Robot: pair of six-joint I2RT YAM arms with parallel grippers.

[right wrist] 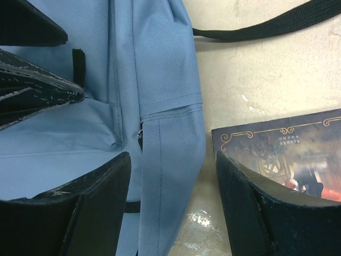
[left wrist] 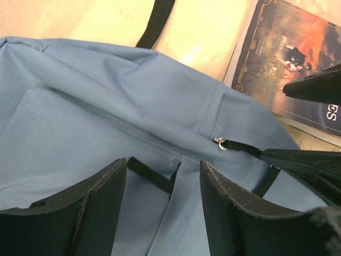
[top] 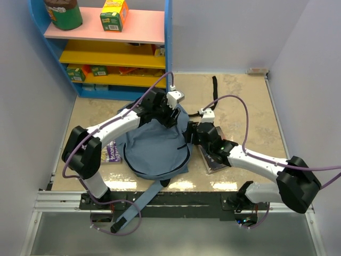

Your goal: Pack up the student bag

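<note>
The blue-grey student bag (top: 154,149) lies flat in the middle of the table, its wide strap (top: 144,204) hanging over the front edge. My left gripper (top: 172,120) is over the bag's upper right part. In the left wrist view its fingers (left wrist: 102,205) stand apart, with a black zipper pull (left wrist: 151,176) on the fabric between them. At the bag's right edge is my right gripper (top: 189,134). Its fingers (right wrist: 109,194) are also apart, either side of the folded bag edge (right wrist: 173,144). Whether they touch the cloth, I cannot tell.
A dark book (top: 212,160) lies right of the bag, partly under the right arm. Left of the bag is a purple book (top: 112,153). Behind stands a shelf (top: 114,53) with boxes. The table's back right is bare except for a black strap (top: 215,88).
</note>
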